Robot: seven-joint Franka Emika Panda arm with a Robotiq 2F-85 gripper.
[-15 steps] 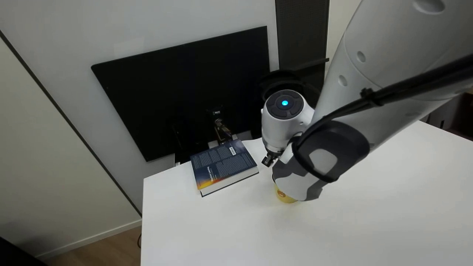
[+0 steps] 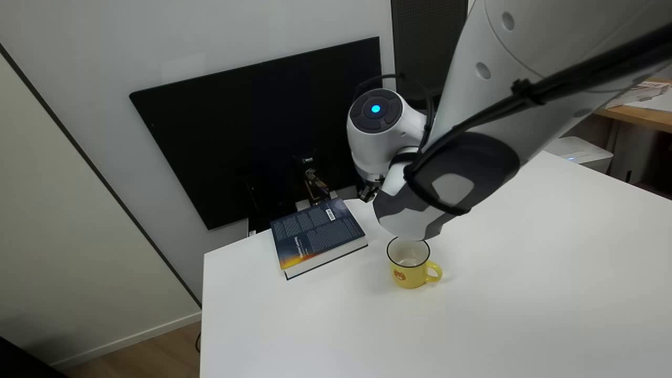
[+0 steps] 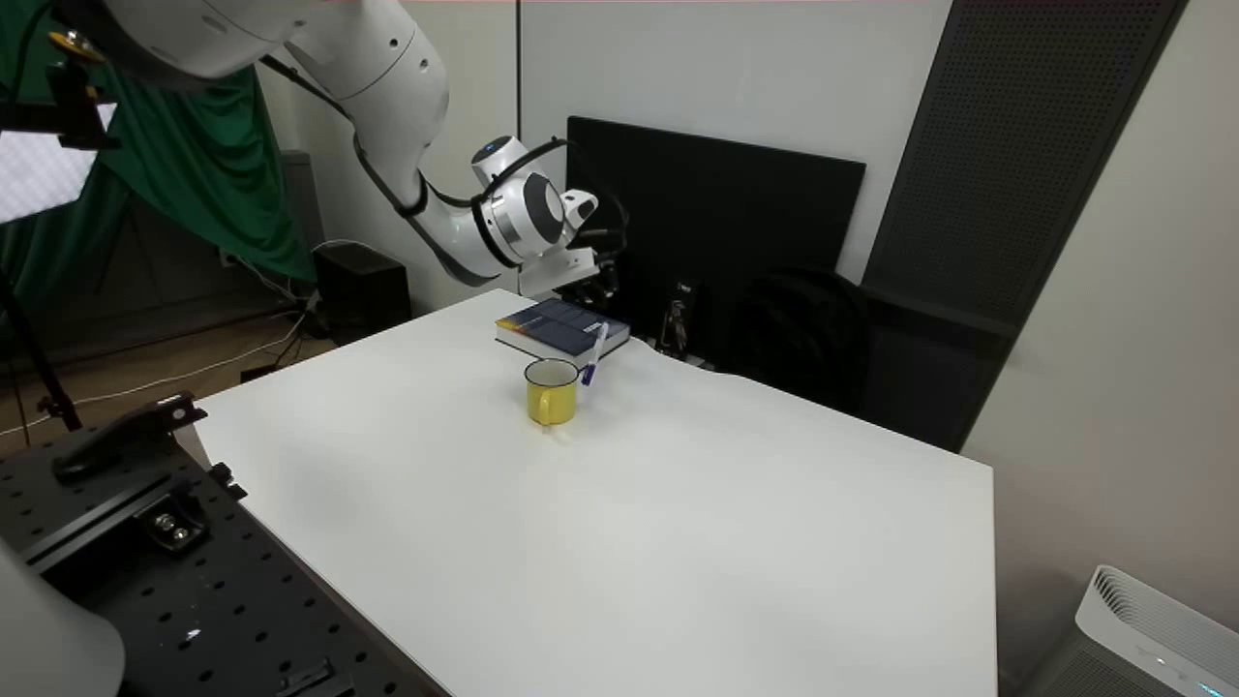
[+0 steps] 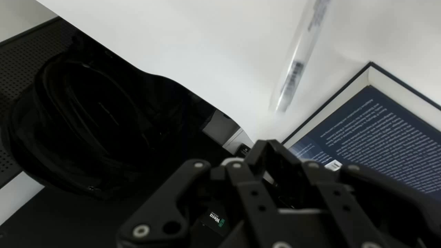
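My gripper is shut, its dark fingertips close together in the wrist view; I cannot make out anything between them. Ahead of the tips and apart from them is a clear pen [image 4: 298, 62], blurred, beside the book's corner. In exterior view 2 this pen [image 3: 594, 354] shows a blue end pointing down near the mug; whether it touches the table I cannot tell. The yellow mug [image 2: 409, 277] stands upright, its inside partly visible and no pen showing in it. A dark blue book [image 2: 318, 233] lies flat near the back edge, my gripper above its far side.
A black monitor [image 2: 264, 126] stands behind the table's back edge, close to my wrist. Past that edge lies a dark backpack [image 4: 82, 124]. The white table [image 3: 697, 523] is bare across its front and right.
My arm has moved back and up toward the monitor, so the mug's rim and handle now show. Book and mug have stayed in place.
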